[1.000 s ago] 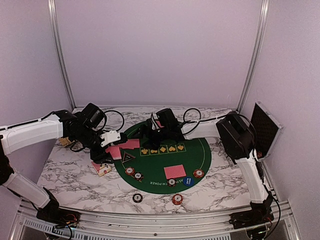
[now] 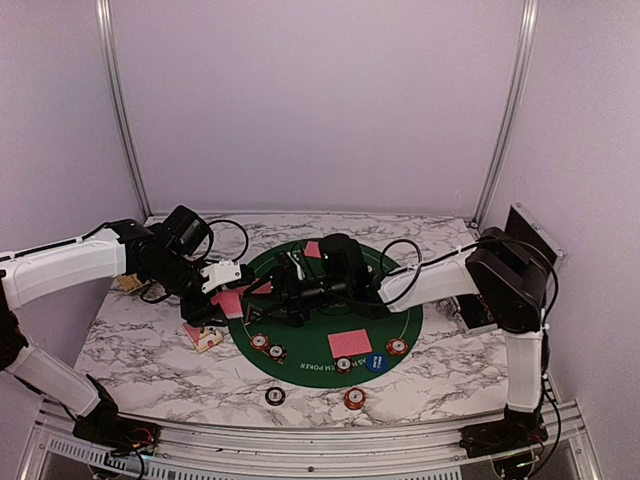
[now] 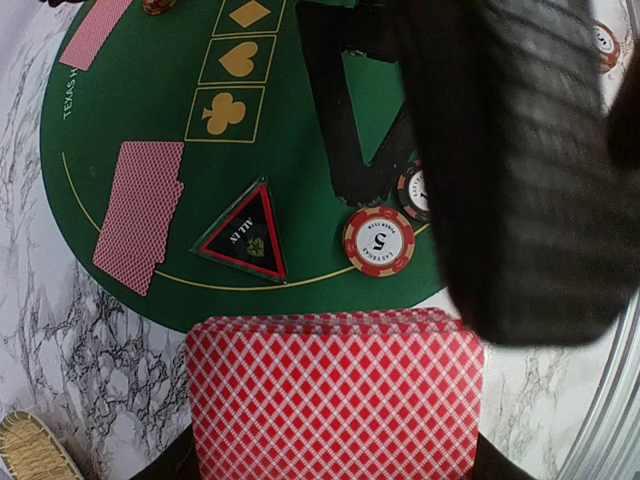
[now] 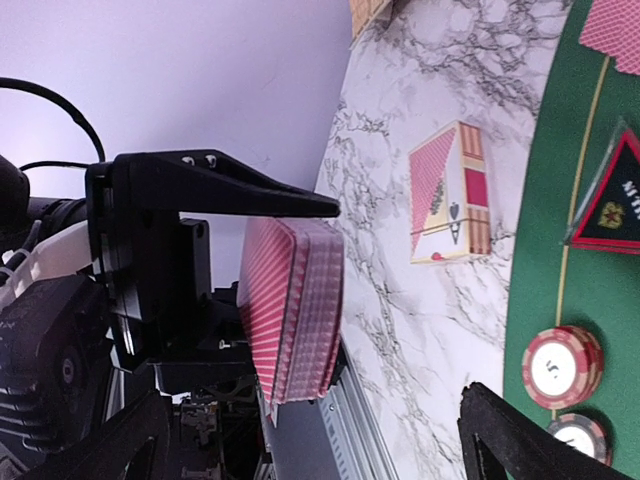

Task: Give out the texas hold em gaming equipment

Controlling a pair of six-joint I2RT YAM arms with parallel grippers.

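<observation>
My left gripper is shut on a deck of red-backed cards, held over the marble left of the green poker mat. In the right wrist view that deck stands edge-on between black fingers. My right gripper is open above the mat's left part, close to the deck but apart from it, with nothing between its fingers. Below it lies the triangular all-in marker, which the arm covers from above. Red-backed cards rest on the mat, as do several chips and a blue disc.
A card box lies on the marble under the left gripper. Loose chips sit off the mat's front edge. At the right stands an open case. A woven basket is at the far left. Front marble is mostly clear.
My right gripper has come left and toward the front, from the mat's middle to over the all-in marker, and now stands spread open. The left arm and its deck have stayed still.
</observation>
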